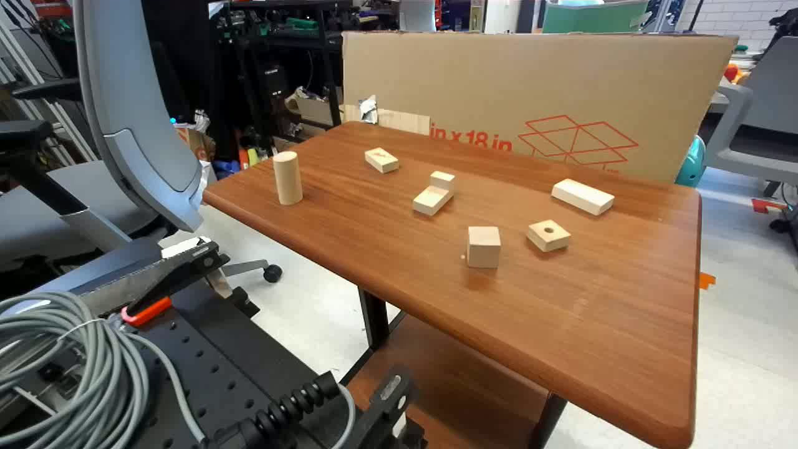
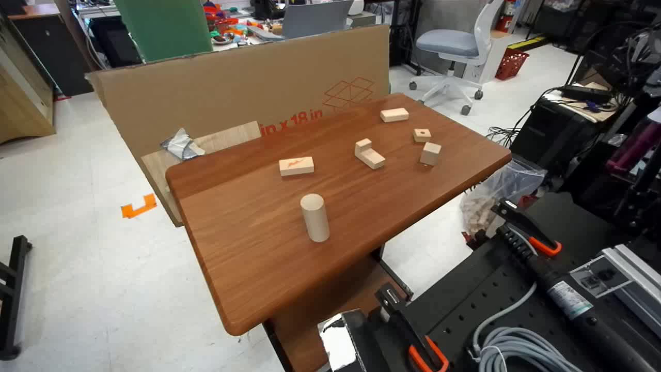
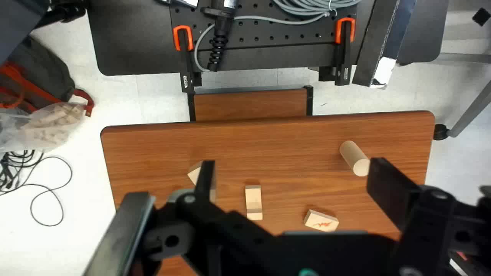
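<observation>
Wide apart, the two fingers of my gripper stand open over the table in the wrist view, nothing held between them. On the wood lie pale wooden blocks: an upright cylinder [image 1: 288, 178], a flat block with a red mark [image 2: 296, 165], a step-shaped piece [image 2: 370, 154], a cube [image 1: 484, 247], a square block with a hole [image 1: 548, 235] and a long plain block [image 1: 583, 197]. The step-shaped piece shows below the gap between the fingers in the wrist view. Behind the left finger, the cube is partly hidden. Neither exterior view shows the gripper.
The brown table [image 2: 248, 248] has free room at its cylinder end and along its front edge. A tall cardboard sheet [image 1: 479, 82] stands along the back edge. Across a floor gap is a black pegboard bench [image 3: 276, 50] with coiled grey cable and orange-handled clamps.
</observation>
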